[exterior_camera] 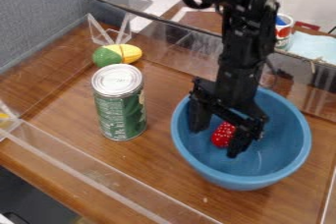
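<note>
My black gripper (217, 135) reaches down inside a blue bowl (276, 164) on the right of the wooden table, its open fingers around a red, white-speckled strawberry-like object (223, 137). Whether the fingers touch it is hard to tell. The object is partly hidden by the fingers.
A tall green-labelled can (118, 105) stands left of the bowl. A green item (106, 57) and a yellow item (124, 52) lie at back left. A clear barrier runs along the edges; a cup (282, 31) stands behind it. Bare wood lies at left.
</note>
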